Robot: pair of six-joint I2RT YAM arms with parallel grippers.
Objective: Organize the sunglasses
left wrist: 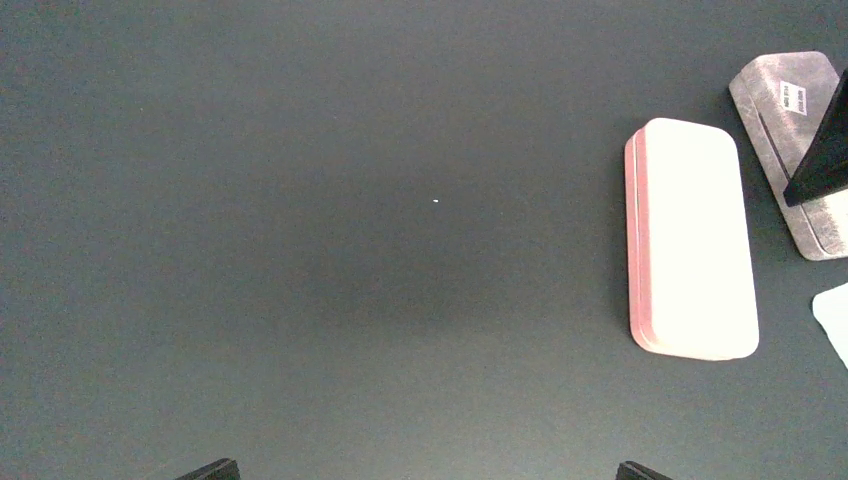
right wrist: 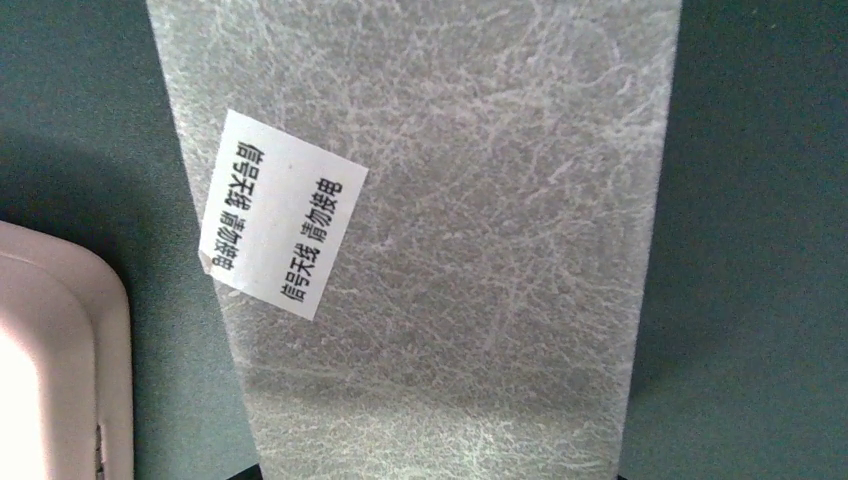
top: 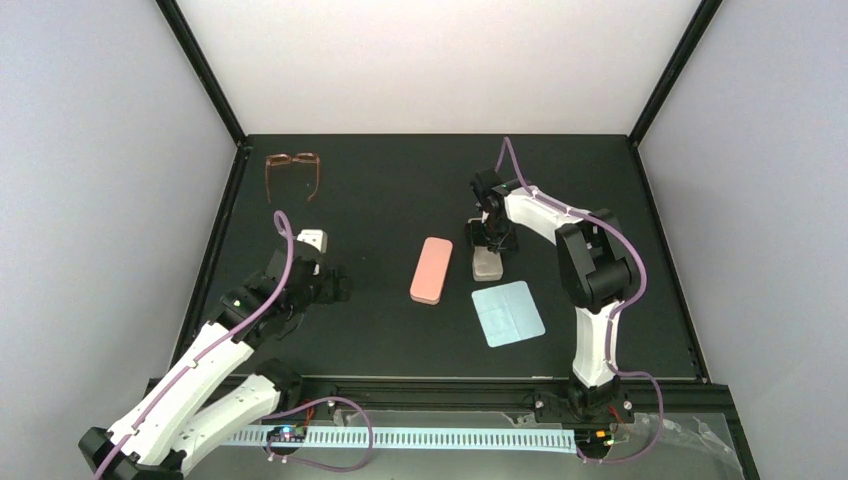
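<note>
Brown-framed sunglasses (top: 293, 158) lie with their temples spread at the far left of the mat. My left gripper (top: 343, 284) hovers over bare mat with its fingers open and empty. A closed pink case (top: 431, 270) rests mid-table, and shows at the right of the left wrist view (left wrist: 695, 240). Right of it is a grey case (top: 487, 264), partly covered by my right gripper (top: 490, 238). In the right wrist view the fingertips sit at the bottom edge, one on each side of the grey case (right wrist: 460, 250); whether they grip it cannot be told.
A pale blue cloth (top: 508, 314) lies flat in front of the grey case. Open mat (top: 390, 190) stretches across the back between the sunglasses and the right arm. Dark frame rails and white walls bound the workspace.
</note>
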